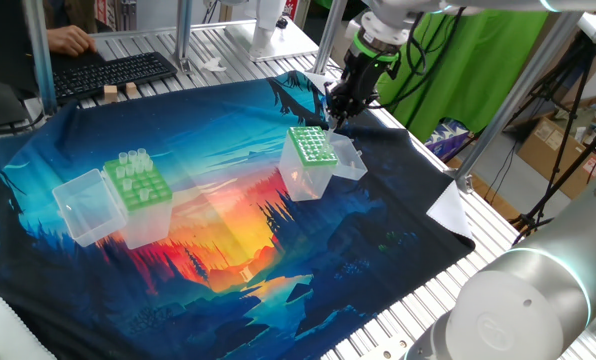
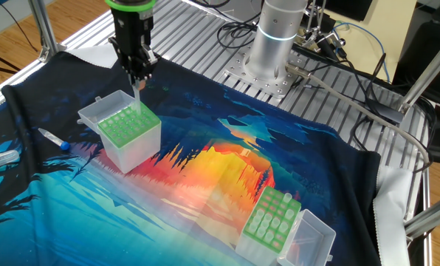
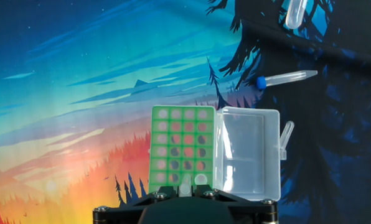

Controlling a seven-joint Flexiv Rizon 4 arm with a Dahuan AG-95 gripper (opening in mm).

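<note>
A clear tube (image 2: 136, 96) hangs roughly upright below my gripper (image 2: 136, 77), its lower end at the lid-side part of a green-topped rack (image 2: 129, 124). In the wrist view the tube (image 3: 185, 185) sits between the fingertips of my gripper, which is shut on it. This rack (image 3: 182, 140) shows mostly empty holes, with a whitish round top in one hole beside the tube. Whether the tube's tip has entered a hole cannot be made out. A second green-topped rack (image 1: 138, 185) holds several clear tubes standing in its holes.
Both racks have open clear lids, one (image 3: 251, 152) beside the gripper's rack and one (image 1: 88, 207) by the other. A blue-capped tube (image 3: 288, 79) and another clear tube-like item (image 3: 295, 14) lie on the cloth. Between the racks the cloth is clear.
</note>
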